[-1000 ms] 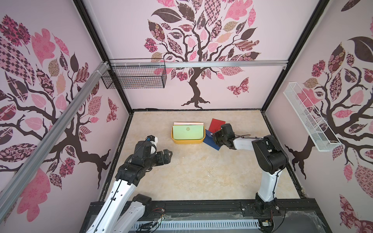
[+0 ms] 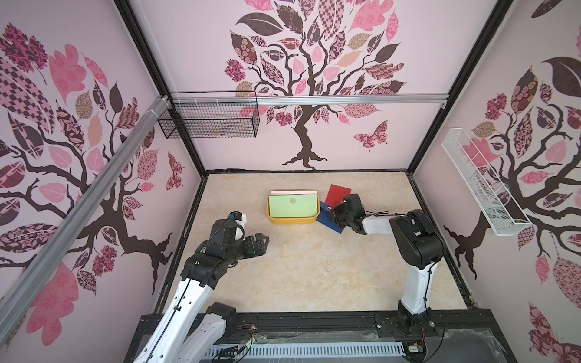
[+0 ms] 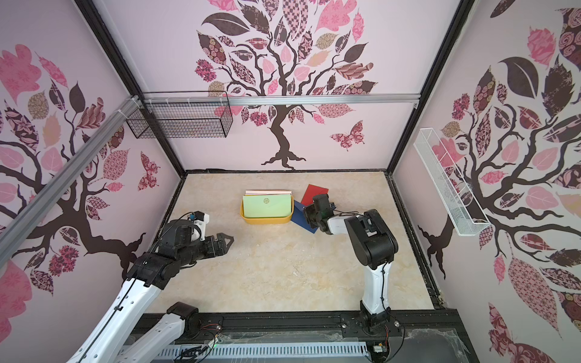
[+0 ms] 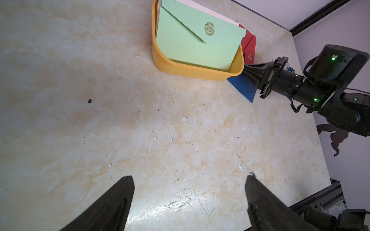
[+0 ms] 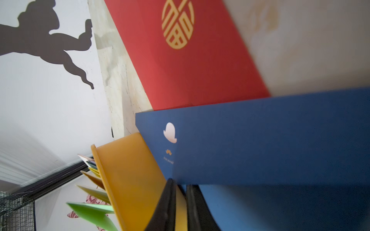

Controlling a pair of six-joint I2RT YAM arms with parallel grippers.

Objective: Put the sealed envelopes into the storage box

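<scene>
The yellow storage box [image 2: 292, 220] stands at the back middle with a light green envelope [image 2: 293, 206] and others upright inside. Right of it a blue envelope [image 2: 329, 225] lies on the table, partly over a red envelope [image 2: 336, 194]. My right gripper is at the blue envelope's flap edge in the right wrist view. Its fingers [image 5: 166, 206] are close together with a narrow gap; whether they grip the flap edge I cannot tell. Away at the left, my left gripper hangs over bare table, open and empty.
A black wire basket [image 2: 208, 119] is mounted at the back left, and a white wire shelf [image 2: 487, 181] on the right wall. The table's middle and front [image 2: 326, 266] are clear.
My right arm has shifted very slightly left over the last second, its gripper staying at the blue envelope. The left arm, box and envelopes look unmoved.
</scene>
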